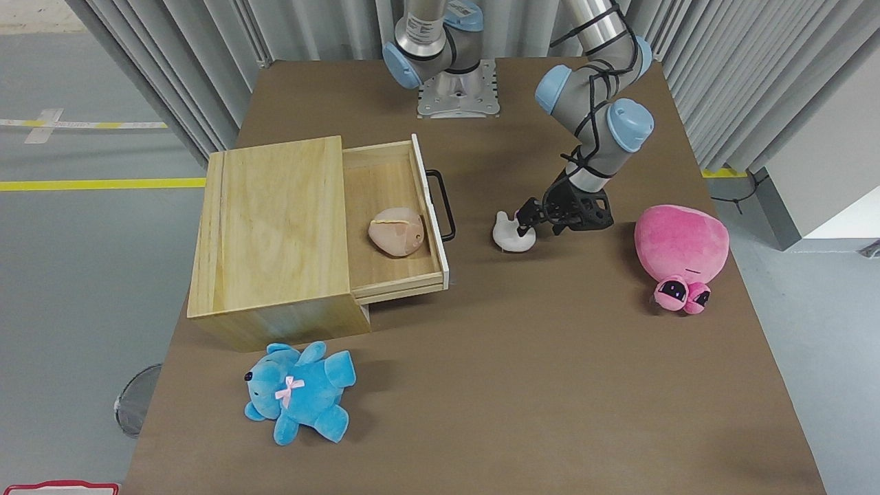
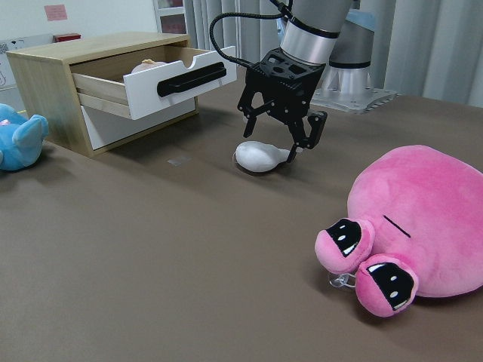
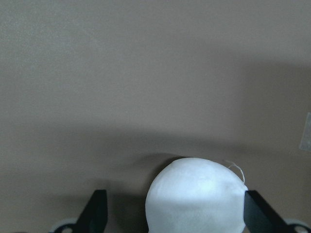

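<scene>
A small white rabbit-shaped object [image 1: 509, 238] lies on the brown table right of the drawer; the left view shows it [image 2: 256, 157] beneath the black gripper [image 2: 273, 132], whose fingers reach down around its right end. In the wrist view its rounded white body [image 3: 194, 194] fills the lower middle between the open fingers of the gripper, near or against the right finger.
A wooden cabinet [image 1: 272, 231] has its drawer pulled out, holding a beige plush [image 1: 396, 231]. A blue bear [image 1: 301, 392] lies in front. A pink plush [image 1: 680, 243] sits to the right. The robot's own arm [image 1: 429, 37] stands at the back. The central front table is clear.
</scene>
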